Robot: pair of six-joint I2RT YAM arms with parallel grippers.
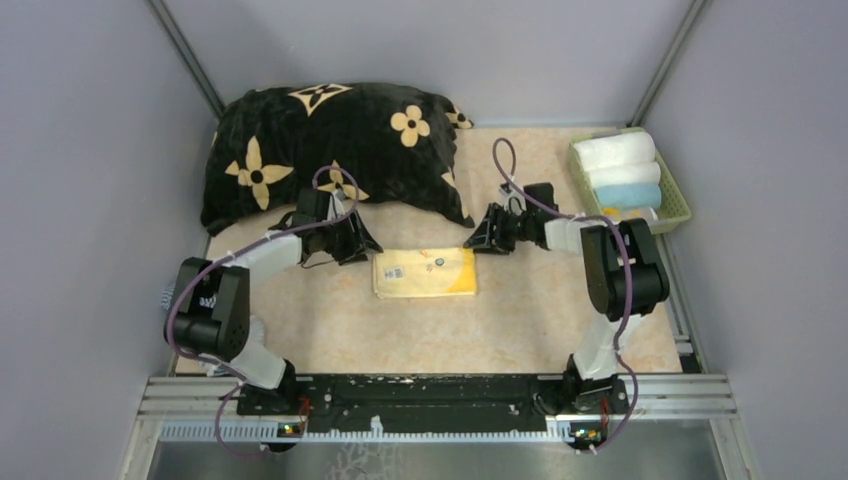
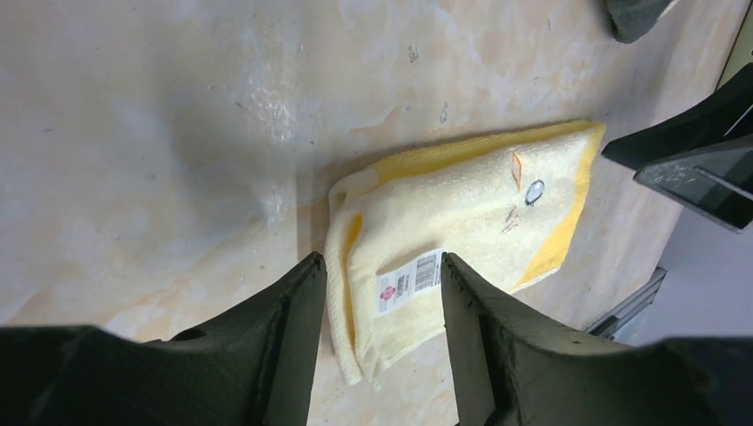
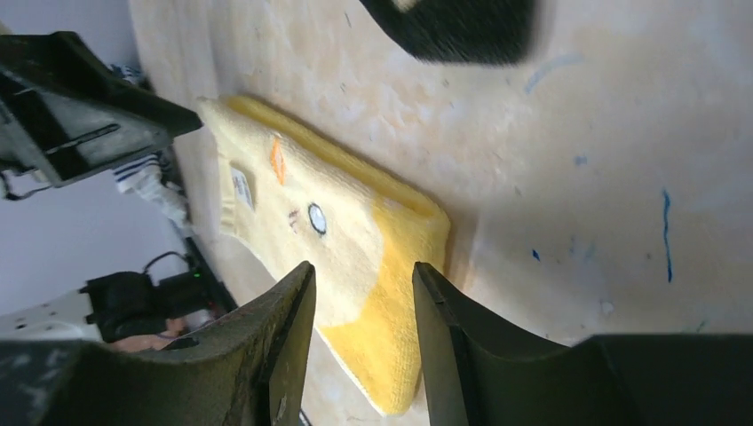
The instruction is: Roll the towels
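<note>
A pale yellow folded towel (image 1: 423,272) with a printed label lies flat in the middle of the table, its long sides running left to right. My left gripper is open above the towel's left end, with nothing between its fingers; the label and folded edge show below it. My right gripper is open over the towel's yellow right end, also empty. In the top view both grippers sit just beyond the towel's upper corners, one at each side.
A black flower-patterned cushion (image 1: 300,140) covers the back left. A green basket (image 1: 676,195) of rolled towels stands at the back right. Striped cloth lies at the left edge behind my left arm. The front middle of the table is clear.
</note>
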